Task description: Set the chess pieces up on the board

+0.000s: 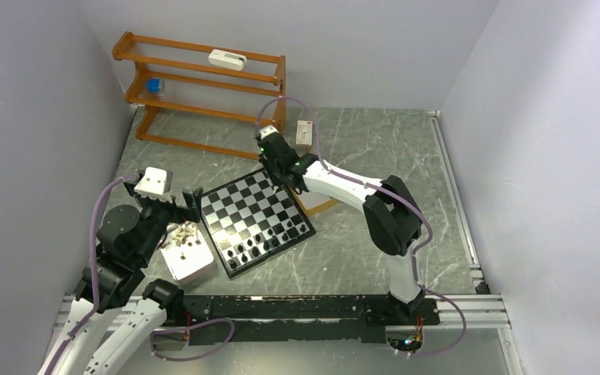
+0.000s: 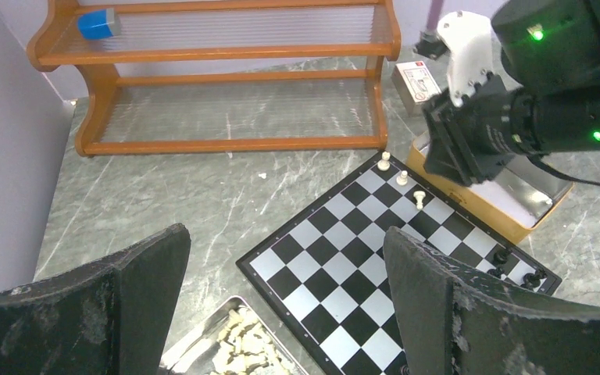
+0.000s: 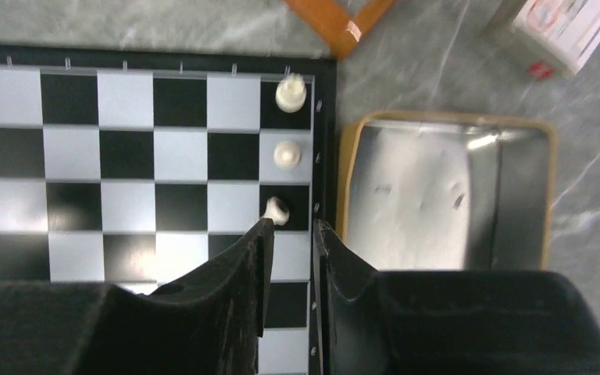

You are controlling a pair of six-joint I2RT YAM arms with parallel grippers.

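The chessboard (image 1: 246,215) carries black pieces (image 1: 255,251) along its near side and three white ones at the far corner: (image 3: 290,94) one pawn, a second pawn (image 3: 287,154) and a third white piece (image 3: 276,209). My right gripper is open above that end of the board, its fingertips over the edge near the third piece. My left gripper hangs open above the tray of white pieces (image 2: 246,344) left of the board, nothing between its fingers.
A yellow-rimmed box (image 3: 351,172) lies right of the board. The wooden shelf (image 2: 226,143) stands behind, with a small carton (image 2: 416,82) beside it. The right side of the table is otherwise clear.
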